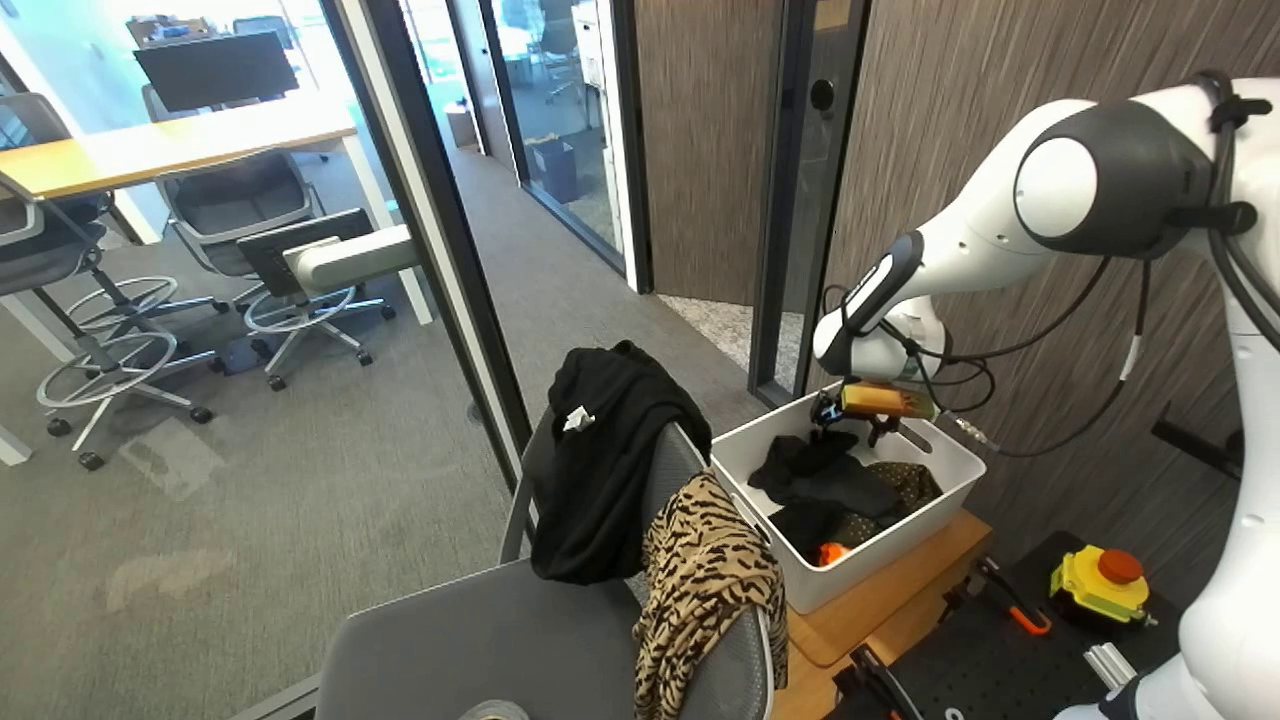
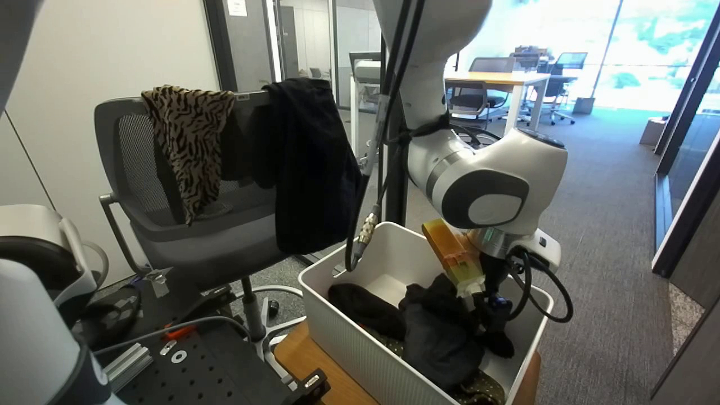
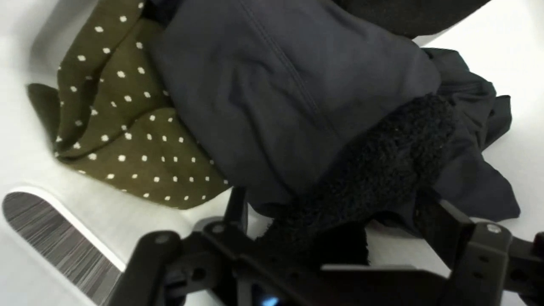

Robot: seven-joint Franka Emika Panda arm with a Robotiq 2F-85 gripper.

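Observation:
A white bin (image 1: 861, 566) holds a heap of clothes. In the wrist view a dark grey garment (image 3: 285, 97) with a fuzzy black part (image 3: 387, 153) fills the middle, and an olive cloth with white dots (image 3: 127, 137) lies at its left. My gripper is open, its two fingers well apart over the near end of the fuzzy black part. Seen from outside, the gripper (image 2: 493, 314) reaches down into the bin, close to the dark cloth. Whether the fingertips touch the cloth I cannot tell.
Beside the bin, a grey chair (image 1: 480, 648) carries a black garment (image 1: 612, 468) and a tiger-striped cloth (image 1: 708, 576) over its backrest. The bin's walls surround the gripper. A yellow box with a red button (image 1: 1101, 584) sits on the black board.

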